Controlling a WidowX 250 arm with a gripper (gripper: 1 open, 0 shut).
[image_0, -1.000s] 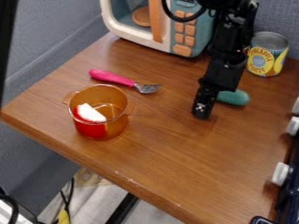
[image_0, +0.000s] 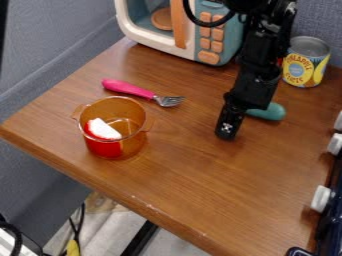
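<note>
My black gripper (image_0: 229, 125) points down at the wooden table, right of the pot, with its tip low by a teal cylindrical object (image_0: 267, 113) that lies partly behind it. Whether the fingers are open or shut cannot be made out. An orange pot (image_0: 114, 140) at the left holds a white item (image_0: 103, 129). A pink-handled fork (image_0: 130, 89) lies behind the pot.
A toy microwave (image_0: 179, 30) stands at the back, a yellow-labelled can (image_0: 306, 65) at the back right. A dark appliance with white knobs (image_0: 327, 215) edges the right side. The table's front middle (image_0: 201, 200) is clear.
The gripper has shifted very slightly left and down since a second ago. Nothing else has visibly moved.
</note>
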